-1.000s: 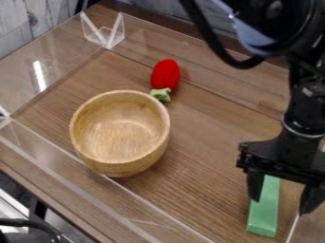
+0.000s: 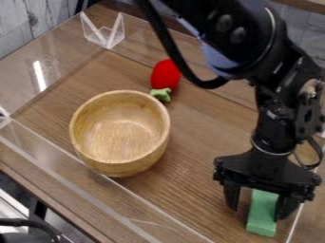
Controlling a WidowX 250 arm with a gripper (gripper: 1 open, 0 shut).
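Observation:
My black gripper (image 2: 264, 186) is low at the right of the view, over a green block (image 2: 261, 218) lying on the wooden table. The fingers straddle the block's upper part; whether they touch it is unclear. The block's lower end shows below them.
A wooden bowl (image 2: 120, 109) sits at the left-centre. Behind it lie a red object (image 2: 166, 72) and a small green piece (image 2: 162, 95). A clear V-shaped stand (image 2: 106, 28) is at the back left. The table between bowl and gripper is clear.
My gripper came slightly left and down over the green block. The block looks about the same place.

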